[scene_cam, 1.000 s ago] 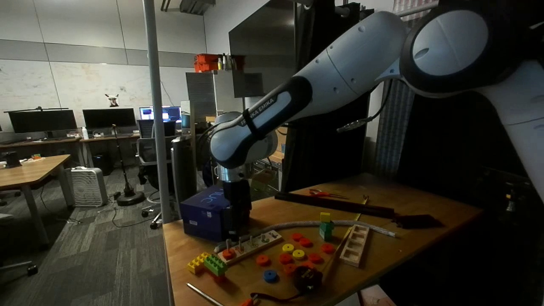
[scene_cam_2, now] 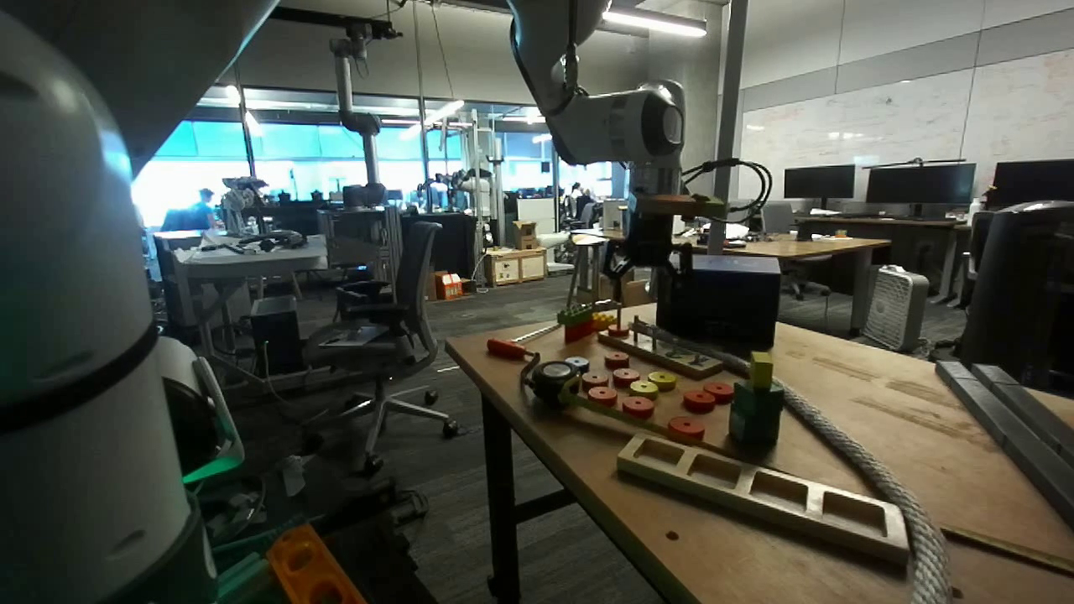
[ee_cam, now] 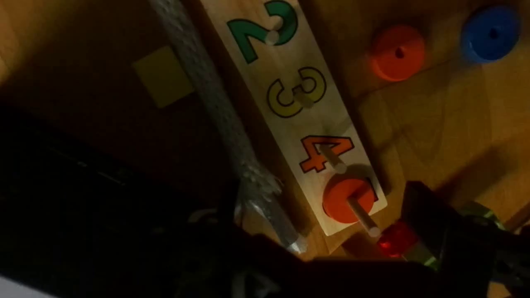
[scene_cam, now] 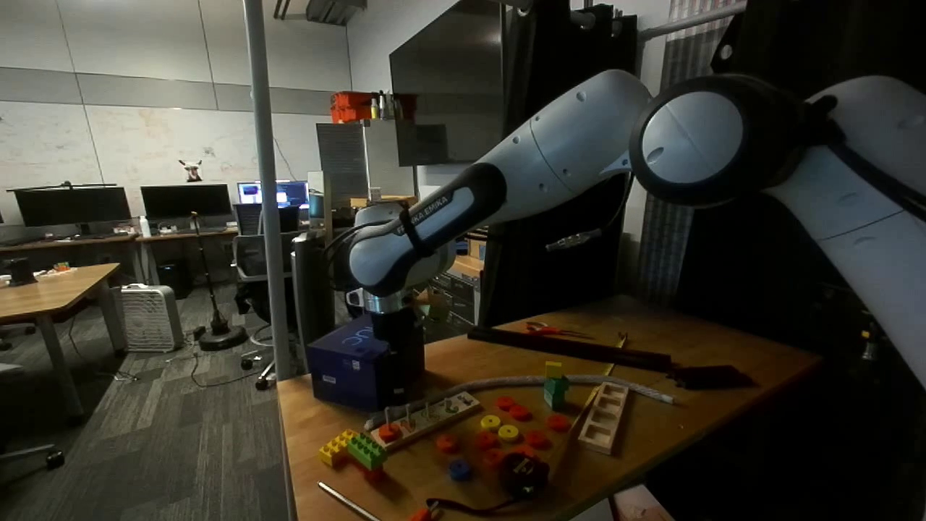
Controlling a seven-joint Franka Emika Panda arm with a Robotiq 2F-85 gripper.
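A wooden peg board (ee_cam: 278, 74) with printed numbers and upright pegs crosses the wrist view. One red ring (ee_cam: 338, 201) sits around its end peg, beside the 4. My gripper (scene_cam_2: 649, 267) hangs above that end of the board, pointing down, open with nothing between its fingers. In the wrist view its dark fingers (ee_cam: 420, 206) stand either side of the ringed end. A loose red ring (ee_cam: 397, 52) and a blue ring (ee_cam: 490, 34) lie flat beside the board; several more red rings and yellow rings (scene_cam_2: 642, 389) are spread over the table.
A dark blue box (scene_cam: 349, 365) stands close by the gripper. A grey rope (scene_cam_2: 856, 453) runs along the board. Toy bricks (scene_cam: 366, 450), a tape measure (scene_cam: 523, 475), a wooden tray (scene_cam_2: 750, 493) and a green block stack (scene_cam_2: 757, 413) occupy other parts of the table.
The arm has reached further out, its elbow lower and further left in exterior view 1. The hand has shifted slightly left beside the blue box. Rings and board look unmoved.
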